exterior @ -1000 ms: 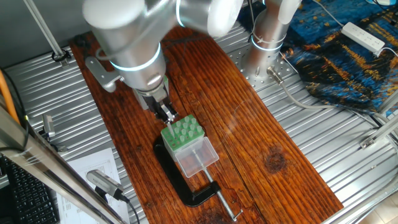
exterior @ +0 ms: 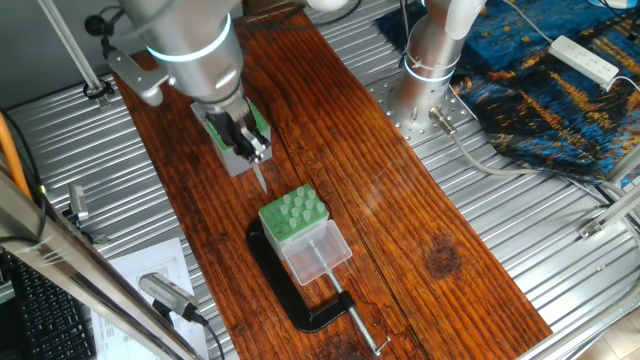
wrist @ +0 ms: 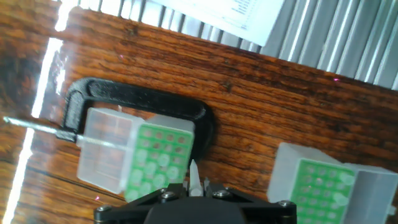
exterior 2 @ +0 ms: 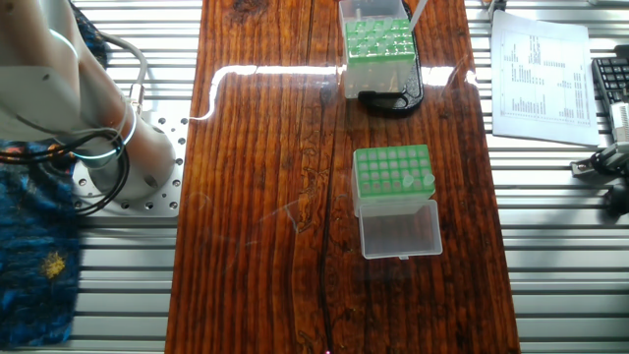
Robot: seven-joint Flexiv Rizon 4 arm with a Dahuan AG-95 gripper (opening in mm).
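Observation:
My gripper (exterior: 258, 152) is shut on a pale, pointed pipette tip (wrist: 194, 179), which hangs down over bare wood between two racks. In exterior view 2 only the tip (exterior 2: 420, 12) shows at the top edge. One green-topped rack (exterior: 296, 208) holds several tips and sits inside a black clamp. The other green-topped rack (exterior 2: 393, 169) has two pale tips standing near one corner and many empty holes; in exterior view 1 my gripper partly covers it. From the wrist, the clamped rack (wrist: 160, 155) lies left and the other rack (wrist: 322, 193) right.
A black C-clamp (exterior: 283, 285) with a long screw rod surrounds the clamped rack. Clear lids (exterior 2: 401, 230) stand open beside both racks. My own arm's base (exterior: 425, 90) rises at the board's edge. Bare wood (exterior: 400, 230) is free on one side.
My gripper and the held tip have moved away from the clamped rack's edge, up and left in exterior view 1, toward the other rack. The racks and clamp have stayed put.

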